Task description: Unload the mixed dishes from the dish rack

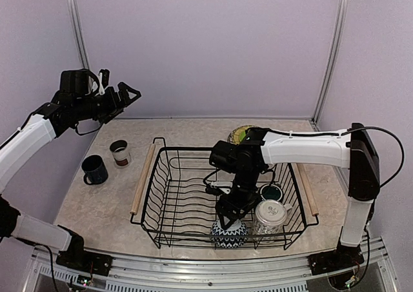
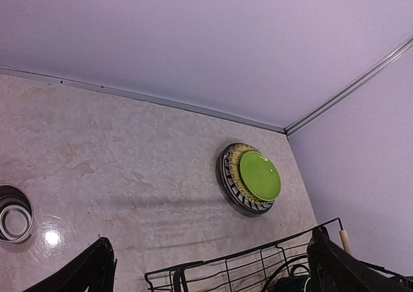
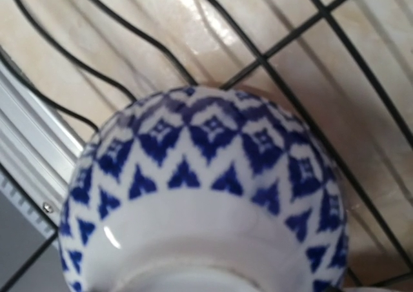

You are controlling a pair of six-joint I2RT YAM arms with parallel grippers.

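Observation:
A blue-and-white patterned bowl (image 3: 213, 156) sits upside down at the front of the black dish rack (image 1: 169, 237). My right gripper (image 1: 227, 221) is down at the bowl (image 1: 230, 242) in the top view, its tips against or just over the upturned base. How far apart its fingers stand is hidden there, and the bowl fills much of the right wrist view. Right of the bowl in the rack are a pale lidded jar or mug (image 1: 270, 216) and a dark-green-bottomed cup (image 1: 271, 193). Raised at the back left, my left gripper is open and empty.
On the counter left of the rack stand a dark mug (image 1: 95, 169) and a metallic cup (image 1: 120, 153). Stacked plates with a green one (image 2: 260, 176) on top lie behind the rack. Counter between cups and plates is clear; wooden handles (image 1: 143, 179) flank the rack.

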